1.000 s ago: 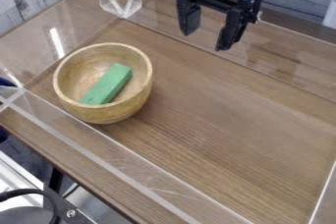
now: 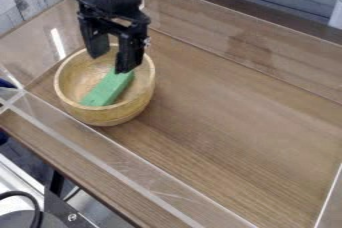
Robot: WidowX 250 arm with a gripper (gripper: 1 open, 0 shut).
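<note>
A round tan wooden bowl point(image 2: 140, 82) sits left of centre on the wooden table, with a green elongated block point(image 2: 107, 91) lying inside it. The black gripper point(image 2: 111, 50) is over the back of the bowl, above and behind the green block, its fingers pointing down and apart, with nothing seen held between them. The arm behind it hides part of the bowl's back rim.
The table point(image 2: 241, 122) is bare to the right and in front of the bowl. A pale wall or edge runs along the upper left, and black cable shows at the bottom left corner.
The gripper has moved left and down from the upper right of the table to over the bowl. The bowl and green block have stayed in place.
</note>
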